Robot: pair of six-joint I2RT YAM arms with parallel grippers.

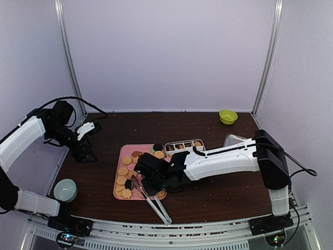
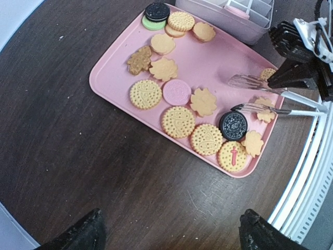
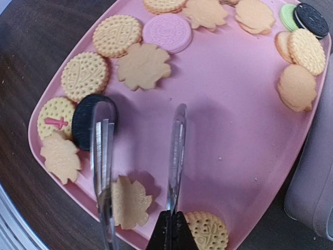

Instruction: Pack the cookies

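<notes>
A pink tray (image 2: pixel 119 80) holds round, flower and sandwich cookies, among them a black cookie (image 2: pixel 233 125) and a pink cookie (image 3: pixel 166 32). Metal tongs (image 1: pixel 158 208) lie across the tray's front part, one arm (image 3: pixel 104 172) by the black cookie. My right gripper is low over the tray at the tongs; it looks shut, though whether it grips a tong arm is unclear. My left gripper (image 1: pixel 86 153) hangs open above the table, left of the tray, nothing between its fingers.
A compartment box (image 1: pixel 184 147) stands at the tray's back right corner, with a clear container (image 1: pixel 234 139) to its right, a green bowl (image 1: pixel 228 115) at back right, and a pale bowl (image 1: pixel 65 190) at front left. The table's back left is clear.
</notes>
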